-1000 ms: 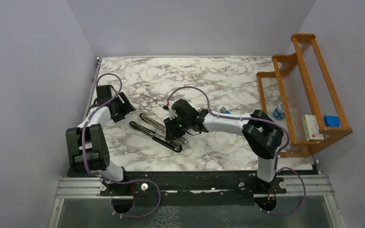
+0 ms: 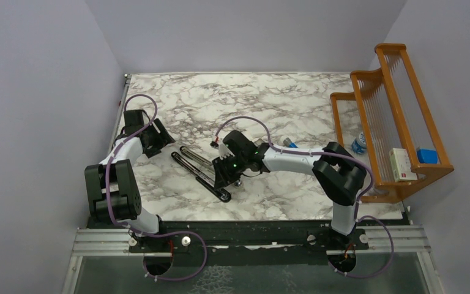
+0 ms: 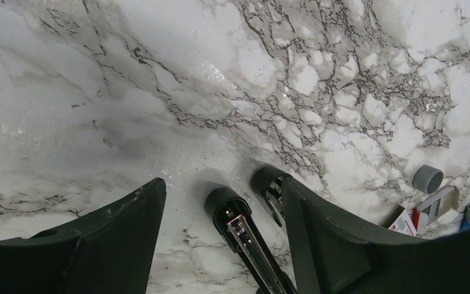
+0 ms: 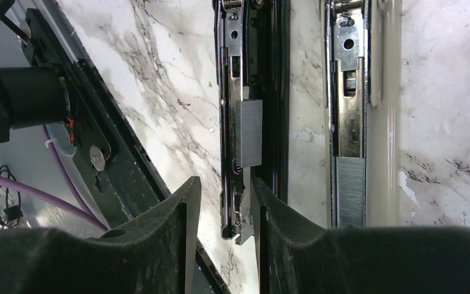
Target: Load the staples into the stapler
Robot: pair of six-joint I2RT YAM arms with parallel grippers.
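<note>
Opened out on the marble table is the black stapler (image 2: 211,186). In the right wrist view the strip of staples (image 4: 249,133) lies on its edge along the side of the black stapler's rail, not down inside the channel. My right gripper is open, hovering over the stapler's tip end. That tip shows between its fingers, and the strip is just ahead of them; whether they touch the stapler cannot be told. Beyond the black stapler's far-left end, my left gripper stands open and empty.
A second, pale stapler (image 4: 391,141) lies open alongside, with staples (image 4: 350,190) in its channel. In the left wrist view, a small open box (image 3: 436,208) and a grey cylinder (image 3: 427,179) are at the right. A wooden rack (image 2: 398,110) fills the table's right side. The back is clear.
The black stapler has swung clockwise in the top view, now nearer parallel to the pale one. My right gripper has shifted slightly toward the front edge. The left arm has stayed still.
</note>
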